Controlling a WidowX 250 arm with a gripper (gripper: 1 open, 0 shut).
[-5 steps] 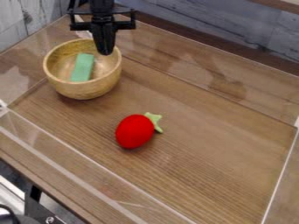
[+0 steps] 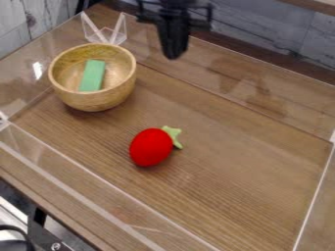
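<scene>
My gripper (image 2: pixel 173 43) is at the top centre of the camera view, dark and shut, with nothing visible between its fingers, above the bare table to the right of a wooden bowl (image 2: pixel 120 86). The bowl holds a green block (image 2: pixel 92 75) and stands at the upper left. A red tomato-like object (image 2: pixel 151 147) with a pale green stem lies on the lower middle of the table (image 2: pixel 242 176).
The right half and lower part of the wooden table are otherwise clear. A grey wall edge and corner border the upper left, and a dark cable or fitting shows at the lower left corner.
My gripper has moved right, from over the bowl's back edge to above the open table. The bowl, block and red object look unmoved.
</scene>
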